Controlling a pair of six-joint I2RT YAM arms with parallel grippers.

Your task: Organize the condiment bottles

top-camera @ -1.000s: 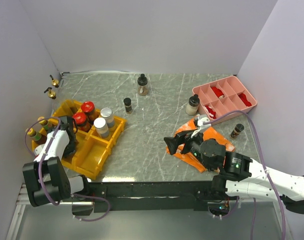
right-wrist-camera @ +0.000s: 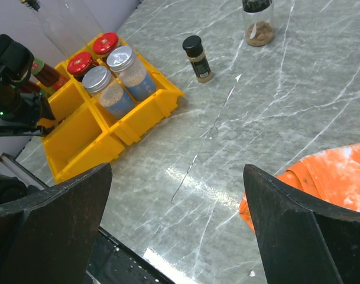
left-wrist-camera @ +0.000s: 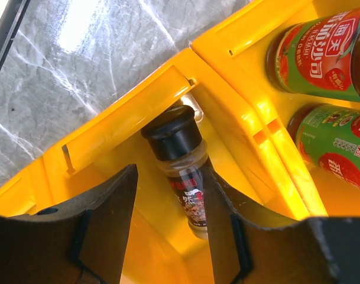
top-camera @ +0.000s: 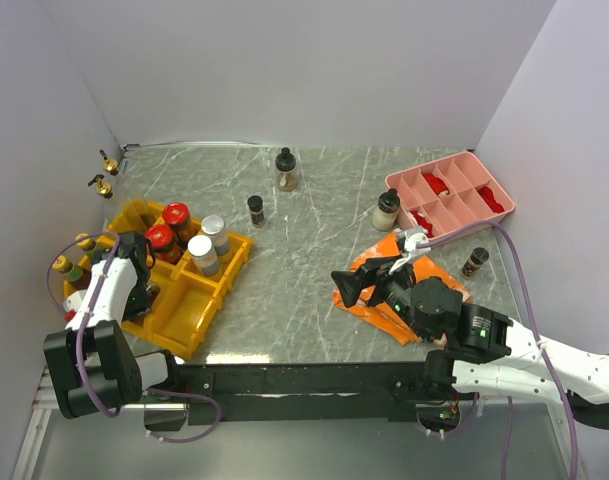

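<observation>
My left gripper is part open over a compartment of the yellow organizer, around the lower part of a black-capped spice bottle lying there; contact is unclear. Two green-labelled sauce bottles stand in the neighbouring section. Red-lidded jars and silver-lidded jars fill other compartments. A small spice bottle, a taller shaker, another shaker and a dark bottle stand on the counter. My right gripper is open above an orange bag.
A pink divided tray with red items sits at the back right. Brass-coloured tops are on the two clear glass bottles in the yellow organizer. The middle of the marble counter is clear; walls bound the back and sides.
My right gripper and arm have shifted slightly. The left gripper has moved slightly within the yellow organizer's left part.
</observation>
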